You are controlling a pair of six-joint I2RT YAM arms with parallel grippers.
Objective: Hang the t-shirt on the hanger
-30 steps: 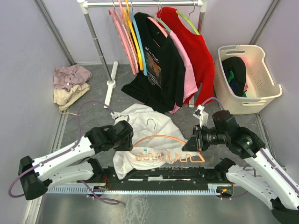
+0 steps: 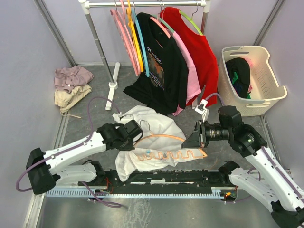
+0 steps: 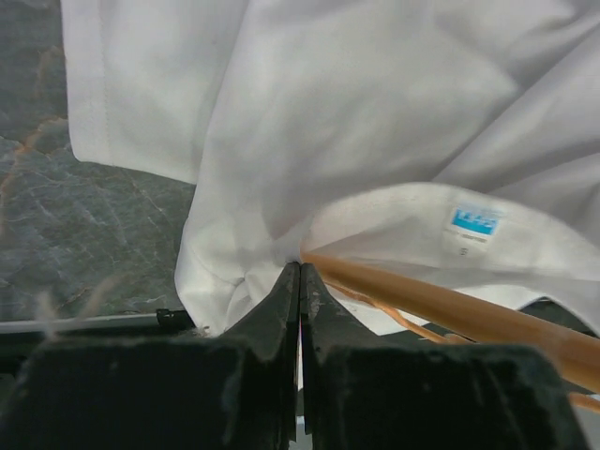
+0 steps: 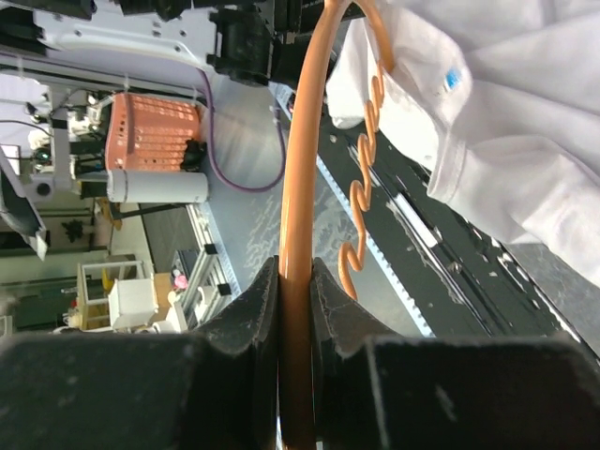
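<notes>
A white t-shirt (image 2: 156, 123) lies on the grey floor, its neck opening and label (image 3: 473, 223) showing in the left wrist view. An orange hanger (image 2: 168, 153) with a wavy lower bar lies over it, one end inside the neck opening. My left gripper is shut at that end, pinching the shirt's collar by the hanger tip; exactly what is between the fingers is partly hidden. My right gripper is shut on the hanger's orange arm, toward the other end, at the right of the shirt in the top view.
A rail (image 2: 107, 4) at the back holds hangers and black, pink and red garments. A white basket (image 2: 256, 102) with clothes stands at the right. A pile of beige and mauve clothes (image 2: 71, 97) lies at the left. Walls close in on both sides.
My right gripper has moved slightly left and up with the hanger, whose hook has shifted left. My left gripper has moved slightly toward the back in the top view.
</notes>
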